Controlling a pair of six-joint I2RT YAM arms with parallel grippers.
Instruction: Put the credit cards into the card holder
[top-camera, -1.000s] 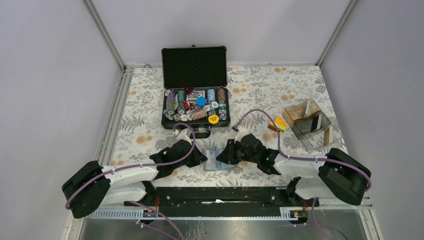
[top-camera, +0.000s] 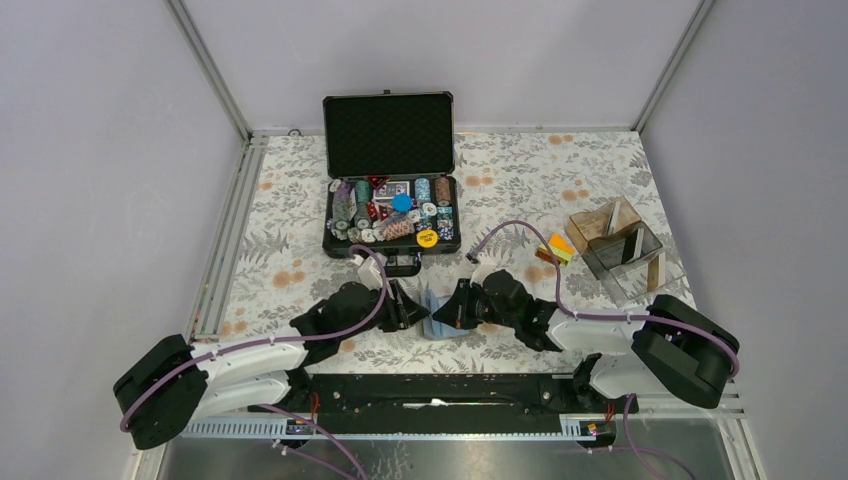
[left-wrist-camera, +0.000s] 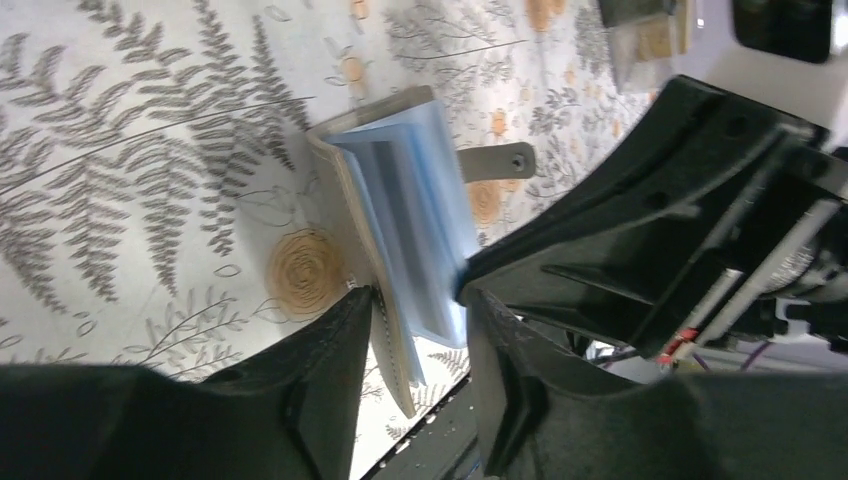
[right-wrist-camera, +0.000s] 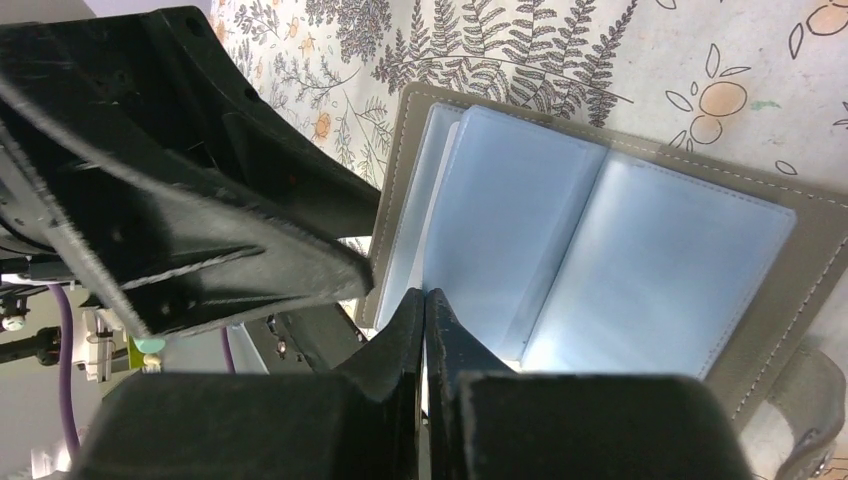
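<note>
The card holder (top-camera: 436, 325) lies open at the front middle, grey cover with pale blue sleeves (right-wrist-camera: 650, 270); a white edge shows inside the left sleeve in the right wrist view. My left gripper stands open at the holder's left edge, the cover (left-wrist-camera: 345, 210) rising between its fingers. My right gripper is shut, its tips on the edge of a blue sleeve; whether anything thin is between them is hard to tell. No loose card can be made out clearly.
An open case of poker chips (top-camera: 390, 240) stands behind the grippers. To the right are a yellow block (top-camera: 560, 250) and a clear divided organiser (top-camera: 625, 250). The table's back left and back right are free.
My left gripper has moved up and right, folding the holder's left part up towards the right. The right gripper is nearly unchanged.
</note>
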